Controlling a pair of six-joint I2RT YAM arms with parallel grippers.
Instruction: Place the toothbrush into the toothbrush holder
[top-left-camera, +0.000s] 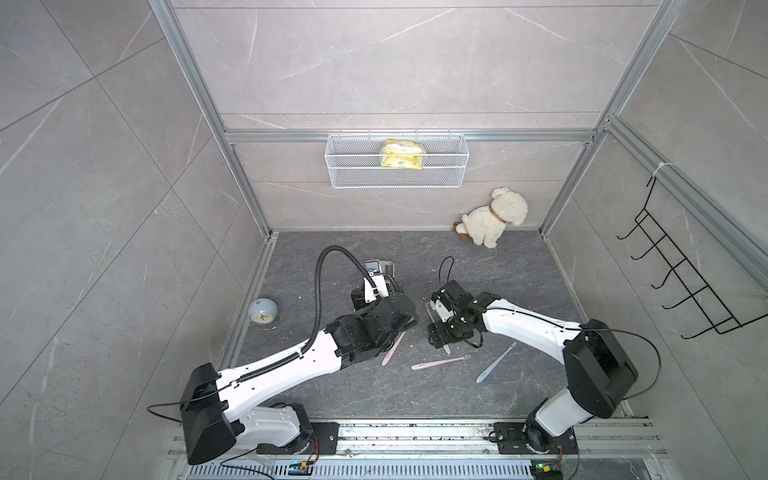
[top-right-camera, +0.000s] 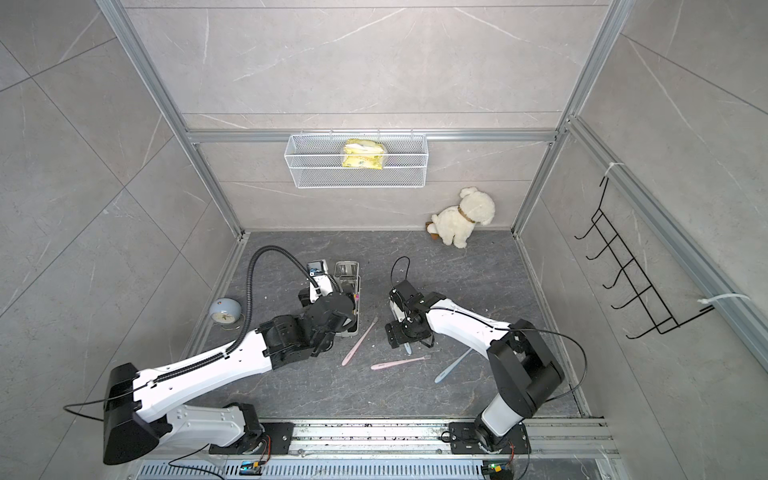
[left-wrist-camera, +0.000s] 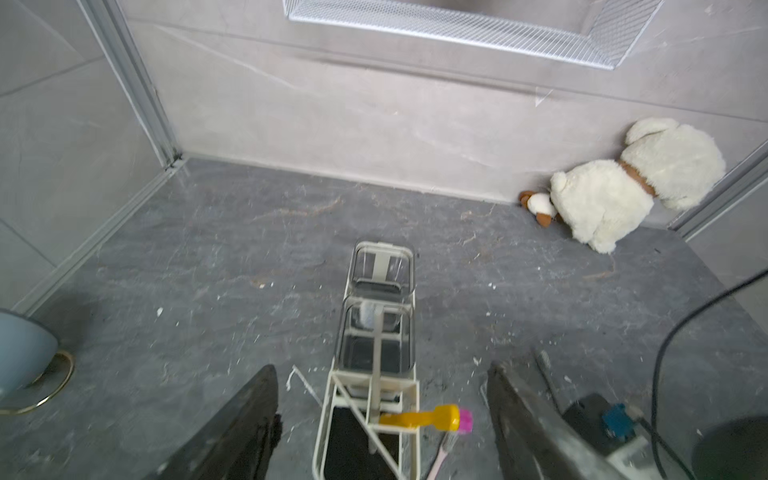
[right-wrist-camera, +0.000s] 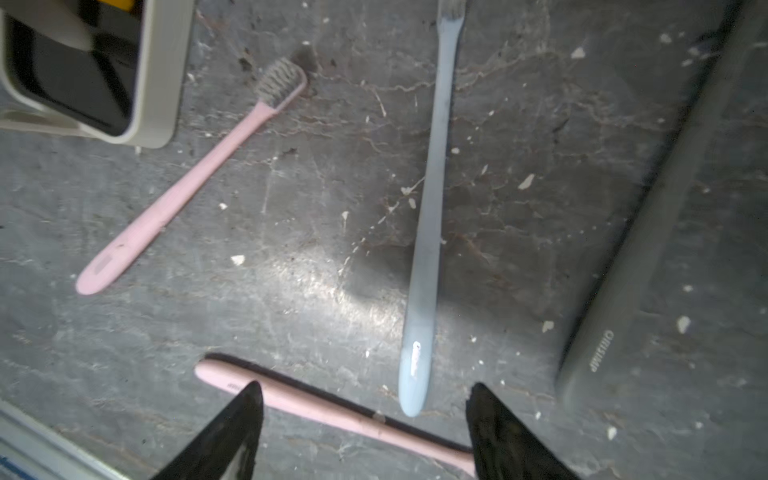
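The multi-compartment toothbrush holder (left-wrist-camera: 376, 336) stands left of centre, a yellow-and-magenta object (left-wrist-camera: 432, 417) in its near compartment. My left gripper is open above that near end. Loose on the floor lie an angled pink toothbrush (right-wrist-camera: 176, 200), a blue toothbrush (right-wrist-camera: 425, 256), a lower pink toothbrush (right-wrist-camera: 320, 408) and another blue toothbrush at the right (top-left-camera: 496, 360). My right gripper hangs open over the brushes, nothing between its fingers.
A grey round object (top-left-camera: 263, 311) sits at the left edge. A plush dog (top-left-camera: 488, 220) is against the back wall, below and to the right of a wire basket (top-left-camera: 396, 176). A black hook rack (top-left-camera: 688, 288) hangs on the right wall. The back floor is clear except for the plush dog.
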